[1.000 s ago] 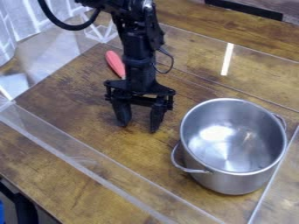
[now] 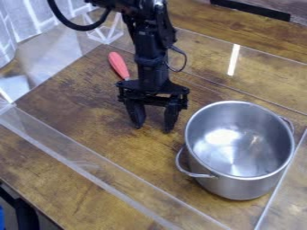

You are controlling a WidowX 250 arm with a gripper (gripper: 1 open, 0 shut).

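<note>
The black arm reaches down from the top centre to a gripper (image 2: pixel 153 115) held low over the wooden table, with its two fingers pointing down and set apart. I see nothing between them. A red elongated object (image 2: pixel 118 65) lies behind the gripper to the left. A large steel pot (image 2: pixel 238 176) with wire handles stands to the right of the gripper.
The wooden table (image 2: pixel 96 153) is clear at the left and front. Transparent strips run along its left and front sides. A white tape strip (image 2: pixel 232 59) lies at the back right.
The gripper has shifted very slightly over the last second. The pot and the red object are where they were.
</note>
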